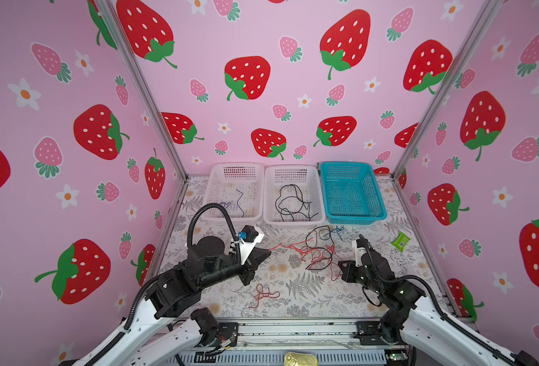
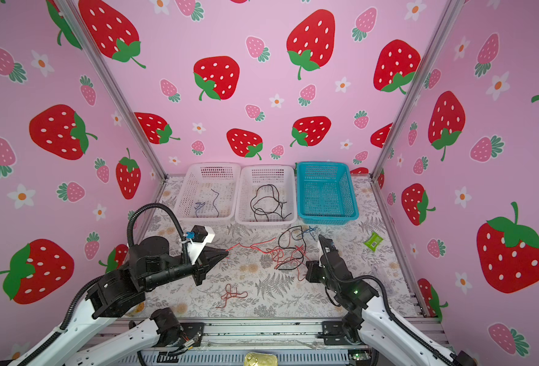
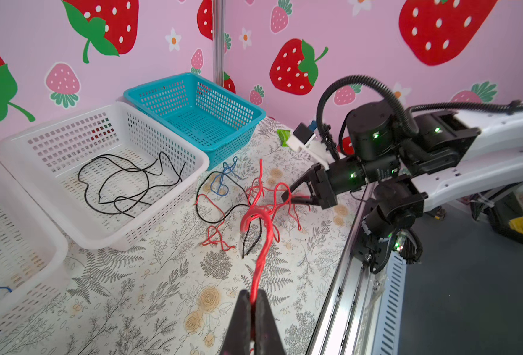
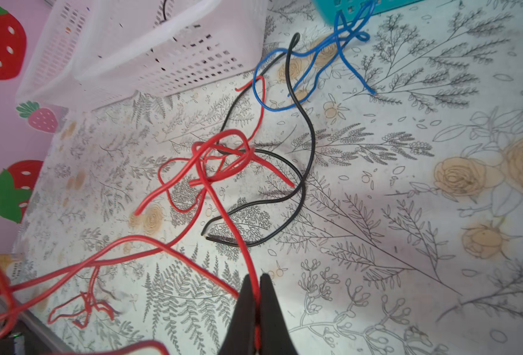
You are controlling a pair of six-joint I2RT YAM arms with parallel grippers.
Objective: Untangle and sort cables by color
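My left gripper is shut on a red cable (image 3: 261, 260), held above the table and stretching toward the tangle. My right gripper is also shut on red cable (image 4: 223, 210), at the right of the tangle of red and black cables (image 4: 308, 136). Blue cables (image 4: 338, 44) touch the tangle's back, near the teal basket. A separate red cable (image 1: 263, 295) lies at the front left. Black cables (image 1: 284, 210) lie in the middle white basket, blue ones (image 1: 240, 201) in the left one.
Three baskets line the back: left white (image 1: 215, 177), middle white (image 2: 266, 172), teal (image 2: 327, 207). A small green packet (image 1: 400, 242) lies at the right. The table's front middle (image 2: 269, 302) is mostly clear.
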